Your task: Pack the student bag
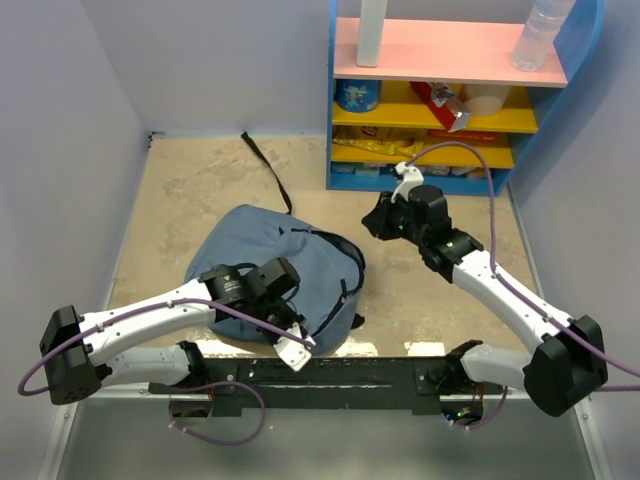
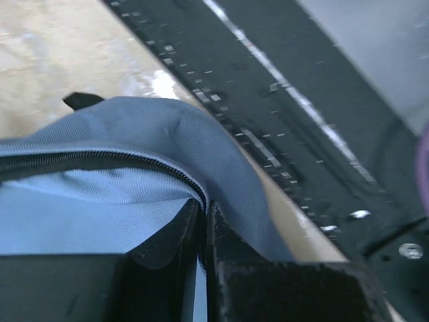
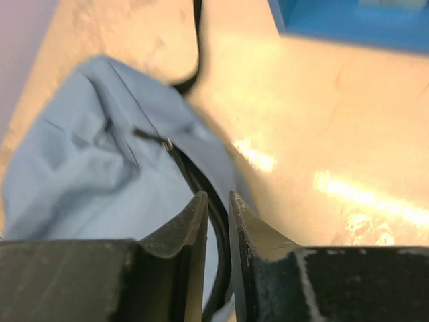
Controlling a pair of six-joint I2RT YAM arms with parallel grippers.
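Note:
The blue-grey bag (image 1: 260, 240) lies on the floor with a black strap (image 1: 265, 165) trailing behind it. My left gripper is shut on the bag's zippered edge (image 2: 100, 161) at its front. My right gripper (image 1: 385, 215) hovers right of and behind the bag's opening, clear of it; in the right wrist view its fingertips (image 3: 236, 204) are close together, with nothing visible held. Behind them the bag's black zipper (image 3: 181, 161) shows.
A blue shelf unit (image 1: 333, 180) with yellow and pink boards holds packets, tubs and a bottle (image 1: 542, 30) at the back right. The floor (image 1: 420, 310) right of the bag is clear.

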